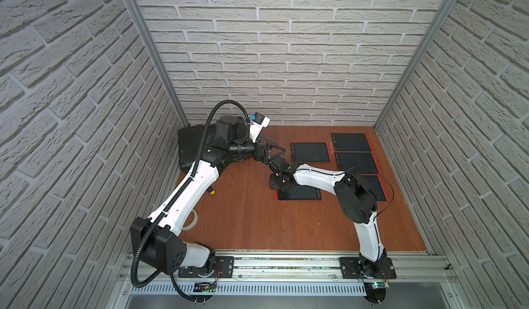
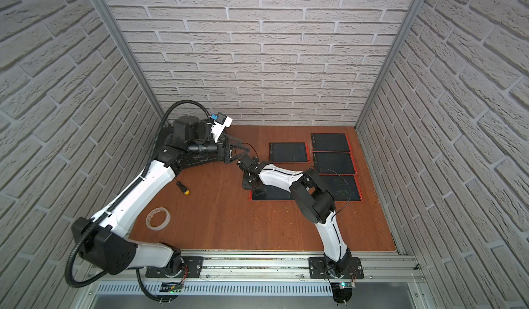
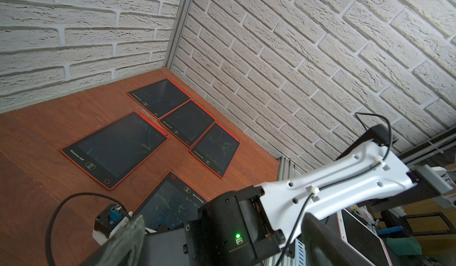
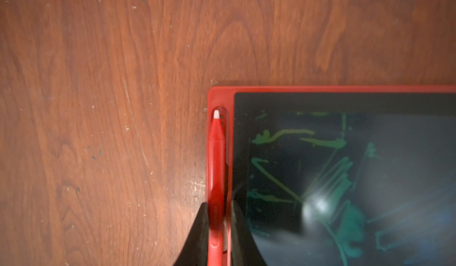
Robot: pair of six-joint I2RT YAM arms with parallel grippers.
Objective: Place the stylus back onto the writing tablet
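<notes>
In the right wrist view, a red stylus (image 4: 217, 166) with a white tip lies along the left edge of a red-framed, dark-screened tablet (image 4: 380, 89). Its tip is at the end of the tablet's slot; the body sits a little left, so part of the slot shows on its right. My right gripper is narrowed to a small gap over the stylus, left finger beside it, a sliver of red frame near the right one; whether they press on it I cannot tell. My left gripper is open and empty, raised left of the right arm.
Several more tablets lie on the right of the table, one of them (image 1: 310, 152) just behind the working tablet. A screwdriver (image 2: 182, 187), a tape roll (image 2: 158, 218) and a dark case (image 1: 190, 143) are at left. The front middle is clear.
</notes>
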